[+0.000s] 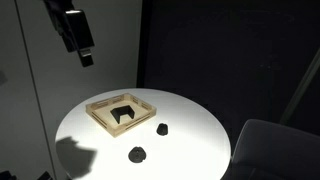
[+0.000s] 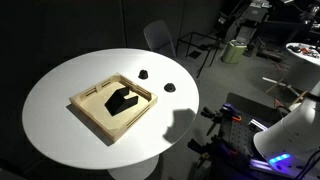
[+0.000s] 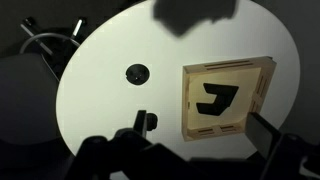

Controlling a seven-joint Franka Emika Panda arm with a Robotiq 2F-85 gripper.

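A light wooden tray (image 2: 83, 101) sits on the round white table (image 2: 60, 130), with a black angular block-like piece (image 2: 121, 100) inside it. Two small dark lumps lie outside the tray: one (image 1: 162, 129) closer to it, the other (image 1: 137, 155) farther out. In the wrist view the tray (image 3: 187, 105) is at the right, one lump (image 3: 137, 74) shows left of it, and the second (image 3: 151, 121) is partly hidden beside a finger (image 3: 140, 124). High over the table hangs my gripper (image 1: 86, 60), its fingers wide apart and nothing seen between them.
A dark chair (image 1: 270, 150) stands beside the table. Bare tabletop surrounds the tray and lumps. The arm's shadow (image 1: 75, 155) falls on the table. The white arm base (image 2: 285, 145) is at the lower right.
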